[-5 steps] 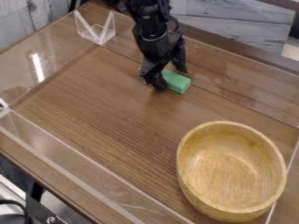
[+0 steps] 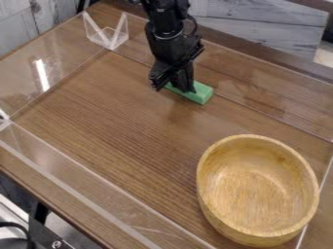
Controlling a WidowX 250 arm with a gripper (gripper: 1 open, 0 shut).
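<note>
My black gripper (image 2: 173, 78) reaches down from the top of the view to a green rectangular object (image 2: 196, 94) lying on the wooden table (image 2: 111, 136). Its fingertips are at the left end of the green object, which is partly hidden by them. The gripper is shut; I see nothing clearly held between its fingers.
A large tan bowl (image 2: 256, 190) sits at the lower right. A clear plastic piece (image 2: 107, 31) stands at the upper left. The left and middle of the table are clear, with a pale wall behind at the back.
The gripper has shifted slightly and turned, uncovering more of the green object's top. The bowl has not moved.
</note>
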